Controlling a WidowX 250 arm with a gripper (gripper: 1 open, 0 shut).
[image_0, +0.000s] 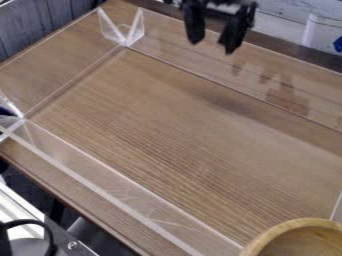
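My black gripper (213, 29) hangs at the top of the camera view, slightly blurred and cut off by the frame's upper edge. Its two fingers stand apart, with nothing seen between them. Below it lies a bare wooden floor (174, 135) inside clear plastic walls.
A wooden bowl (297, 240) is partly visible at the bottom right. A clear corner piece (123, 30) stands at the upper left. A pale boarded wall runs along the top left, and a dark cable crosses the bottom left. The middle of the floor is clear.
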